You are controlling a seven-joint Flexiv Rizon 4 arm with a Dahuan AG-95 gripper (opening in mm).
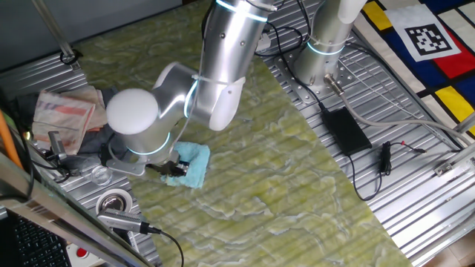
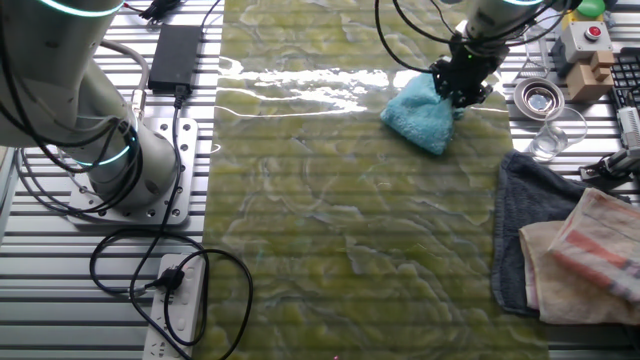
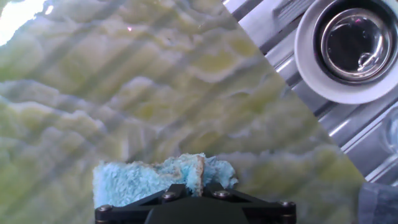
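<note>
A light-blue cloth (image 1: 197,165) is bunched on the green marbled sheet, near its left edge in exterior view 1. My gripper (image 1: 180,169) is shut on one edge of it. From exterior view 2, the cloth (image 2: 420,118) spreads out from beneath the black fingers (image 2: 462,80). In the wrist view, a raised fold of the cloth (image 3: 199,171) is pinched between the fingertips, while the rest fans out to the left. The arm partly hides the grasp in exterior view 1.
Beside the sheet's edge stand a round metal-lined bowl (image 3: 357,46) and a clear cup (image 2: 552,140). Folded dark and striped towels (image 2: 590,245) lie close by. A black power adapter (image 1: 346,132) rests near the arm's base. Most of the green sheet (image 1: 274,200) is bare.
</note>
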